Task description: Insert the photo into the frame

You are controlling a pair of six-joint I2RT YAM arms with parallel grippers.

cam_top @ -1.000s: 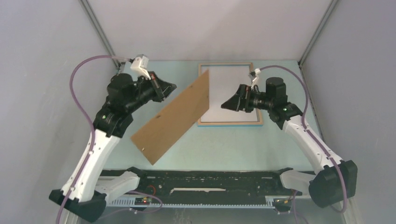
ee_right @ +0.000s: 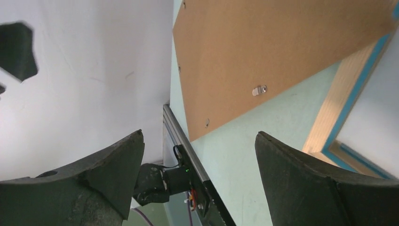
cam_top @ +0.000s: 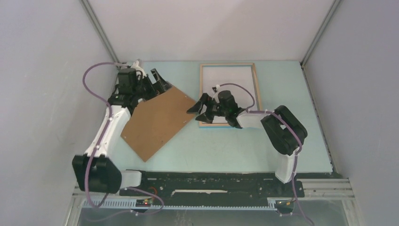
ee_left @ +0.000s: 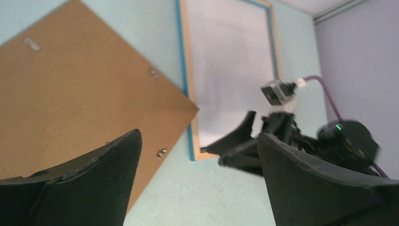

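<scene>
The brown backing board (cam_top: 155, 122) lies flat at the left of the table, metal clips on it, its right corner reaching the wooden frame's left edge. The frame (cam_top: 256, 80), blue-edged and holding a white sheet (ee_left: 226, 56), lies at the back right. My left gripper (cam_top: 156, 86) is open above the board's upper part, nothing between its fingers. My right gripper (cam_top: 201, 109) stands open by the frame's left side, beside the board's corner, nothing between its fingers. No separate photo can be told apart from the white sheet.
Bare table (cam_top: 211, 150) is free in front of the frame and at the right. Walls surround the table at left, back and right. A black rail runs along the front edge.
The board has fallen from a tilted pose to flat and shifted left. My right gripper has moved left toward the board's corner; the left arm has pulled back, its gripper now open.
</scene>
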